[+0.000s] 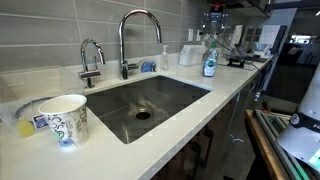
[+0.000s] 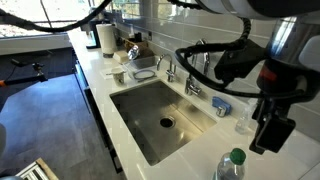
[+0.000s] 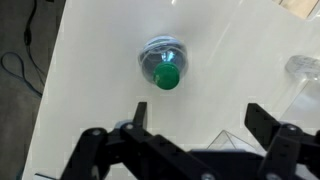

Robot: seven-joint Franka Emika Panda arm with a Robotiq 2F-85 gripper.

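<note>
A clear bottle with a green cap (image 3: 166,76) stands upright on the white counter (image 3: 90,90). In exterior view 1 the same bottle (image 1: 210,62) is at the far end, beyond the sink. My gripper hangs above the counter, open, its black fingers wide apart with nothing between them. In the wrist view the bottle lies ahead of the gap, nearer the left finger (image 3: 138,118). From exterior view 2 the bottle (image 2: 231,166) shows below the dark gripper (image 2: 268,125), cut off by the lower edge.
The sink (image 2: 160,118) lies beside the bottle, with a tall faucet (image 1: 123,45) behind it. A soap bottle (image 1: 164,58) and a blue item (image 1: 148,66) stand along the wall. A patterned cup (image 1: 66,122) sits at the near end.
</note>
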